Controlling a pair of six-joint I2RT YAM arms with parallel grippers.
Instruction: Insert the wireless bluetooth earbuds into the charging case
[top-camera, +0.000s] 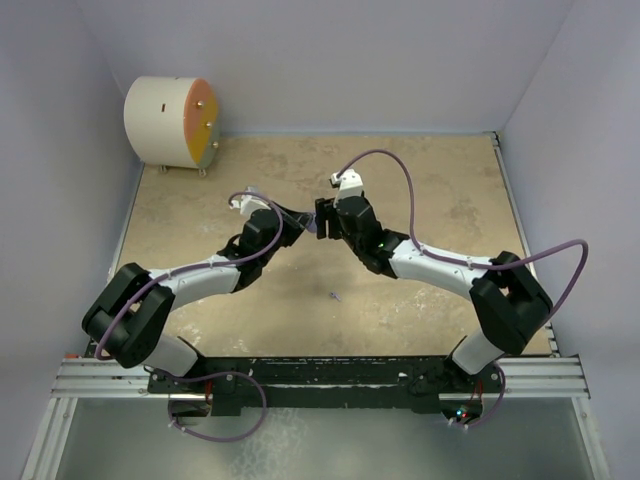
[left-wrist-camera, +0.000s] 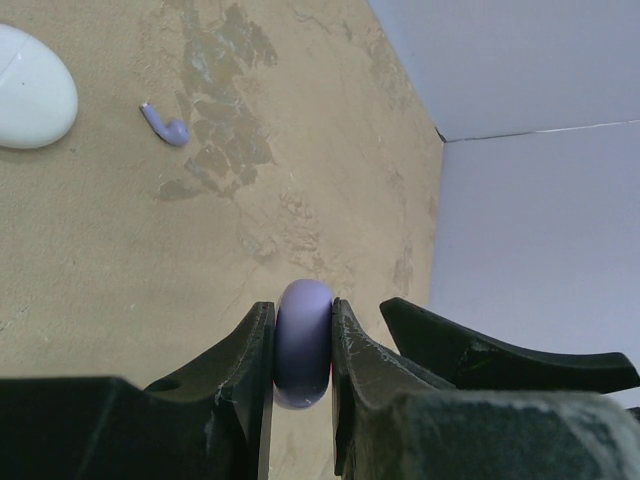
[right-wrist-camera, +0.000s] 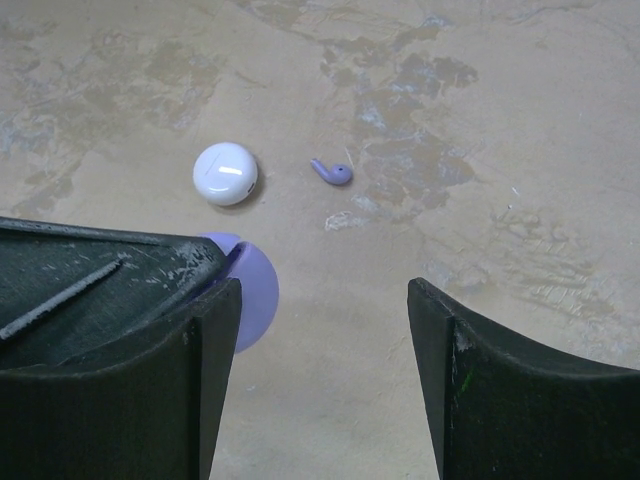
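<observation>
A rounded purple case is held between the fingertips of my left gripper, above the table. In the right wrist view its curved edge shows past the left gripper's dark finger. My right gripper stands open close by. One of its fingers overlaps the case in that view; whether they touch I cannot tell. A purple earbud lies on the table, small in the top view. No opening with an earbud inside is visible on the case.
A white rounded case lies near the earbud on the stained tan table. A white drum-shaped object with a coloured face stands at the back left. The table's right side and front middle are mostly clear.
</observation>
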